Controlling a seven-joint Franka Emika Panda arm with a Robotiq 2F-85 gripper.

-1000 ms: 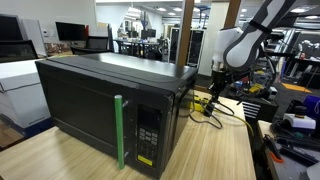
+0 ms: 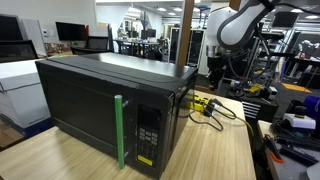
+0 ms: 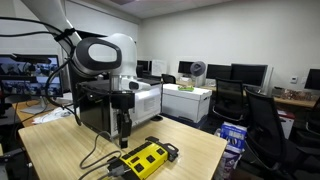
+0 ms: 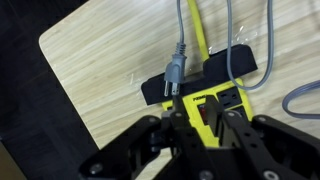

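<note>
A grey plug (image 4: 175, 70) with its cord lies at the black end of a yellow power strip (image 4: 232, 98) in the wrist view, its prongs pointing toward the strip's yellow body. Whether the prongs touch the strip cannot be told. My gripper hangs above the strip, its fingers apart and no object visible between them. From the second exterior view, the gripper (image 3: 122, 138) is over the table beside the yellow power strip (image 3: 146, 160). The first exterior view shows the strip (image 2: 203, 104) partly hidden behind the microwave.
A black microwave (image 2: 110, 100) with a green handle takes up much of the wooden table (image 2: 212, 150). Grey cable (image 4: 245, 72) loops over the strip, and a yellow cord (image 4: 200, 30) runs from its black end. Bare tabletop lies to the right of the strip in the second exterior view.
My gripper has risen from close to the strip to well above the table. The microwave has stayed in place.
</note>
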